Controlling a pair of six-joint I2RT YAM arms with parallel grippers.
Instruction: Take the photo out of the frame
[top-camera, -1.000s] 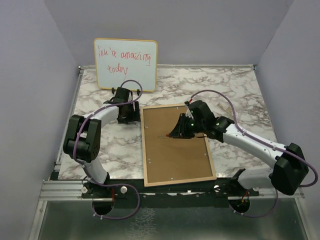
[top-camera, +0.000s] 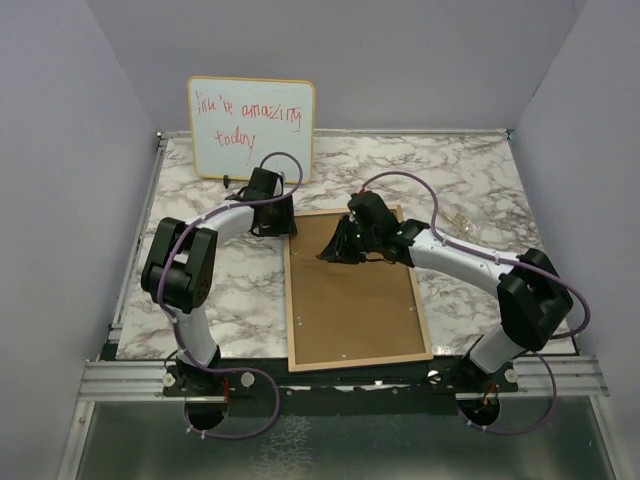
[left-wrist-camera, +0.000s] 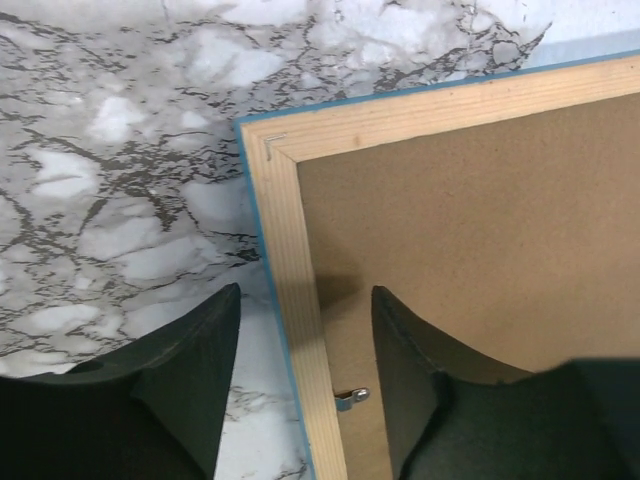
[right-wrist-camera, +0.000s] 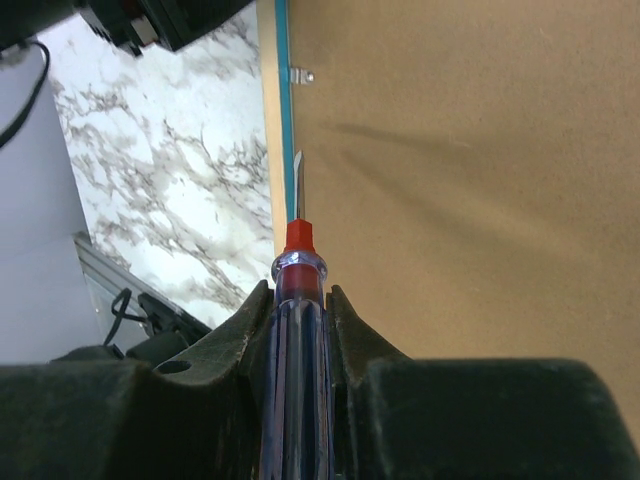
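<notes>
The photo frame (top-camera: 424, 330) lies back side up on the table, a light wood border around a brown backing board (top-camera: 360, 310). Small metal clips along its inner edge include one clip on the left rail and a clip (right-wrist-camera: 302, 76) in the right wrist view. My left gripper is part open, its fingers on either side of the left rail near the upper left corner, apart from the wood. My right gripper is shut on a screwdriver (right-wrist-camera: 299, 240) with a clear handle and red collar. Its blade points towards the left rail, short of the clip. The photo is hidden.
A whiteboard (top-camera: 252, 125) with red writing stands behind the frame to the left. Bare marble table (top-camera: 250, 320) lies left of the frame. The left gripper's dark body (right-wrist-camera: 180, 20) shows close by in the right wrist view.
My left gripper has moved right, from beside the frame to over its left rail. The right gripper has moved left and slightly back, carrying the screwdriver towards that rail.
</notes>
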